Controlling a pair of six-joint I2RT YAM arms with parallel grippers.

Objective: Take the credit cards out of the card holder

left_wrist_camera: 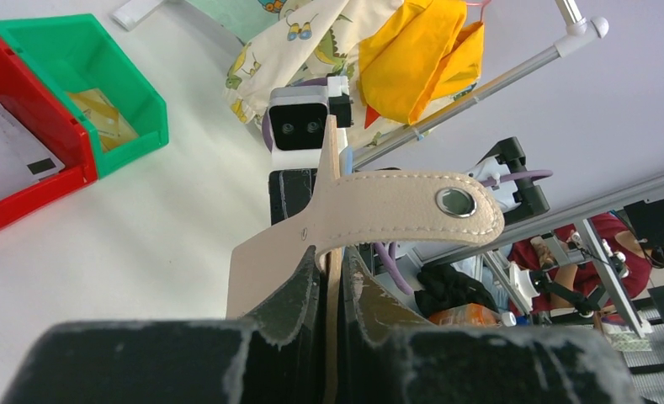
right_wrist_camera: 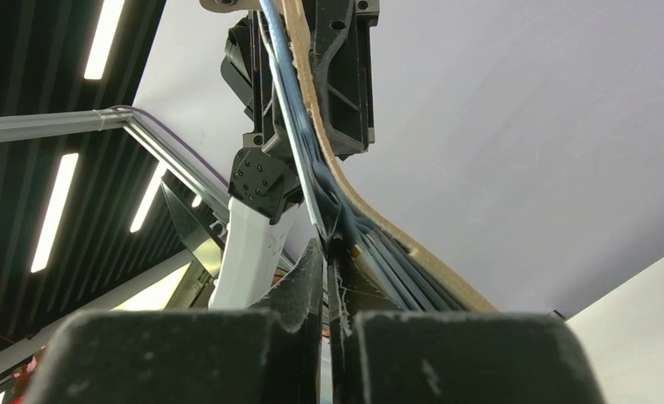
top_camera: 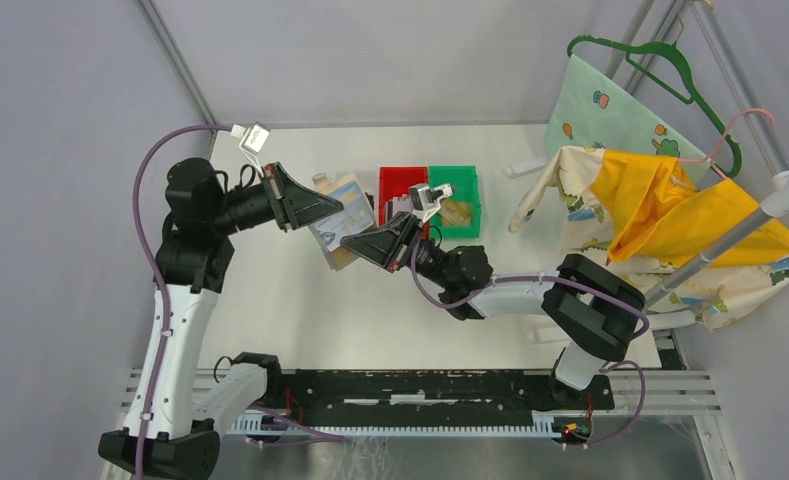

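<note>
A tan leather card holder (left_wrist_camera: 269, 265) with a snap strap (left_wrist_camera: 395, 206) is held upright in my left gripper, which is shut on its cover. Seen from above, the holder's clear pages (top_camera: 338, 228) hang between both arms, a pale blue card showing in one. My right gripper (top_camera: 344, 243) is shut at the edge of those pages. In the right wrist view, the bluish plastic sleeves (right_wrist_camera: 299, 126) run down to the right fingertips (right_wrist_camera: 311, 261); whether a thin layer is pinched there is not clear.
To the right of the holder stand a red bin (left_wrist_camera: 38, 202) with white cards in it and a green bin (left_wrist_camera: 147, 139) with a yellowish card inside. Hanging clothes (top_camera: 660, 205) and a rack pole (top_camera: 710, 255) occupy the right side. The table's front left (top_camera: 270, 310) is bare.
</note>
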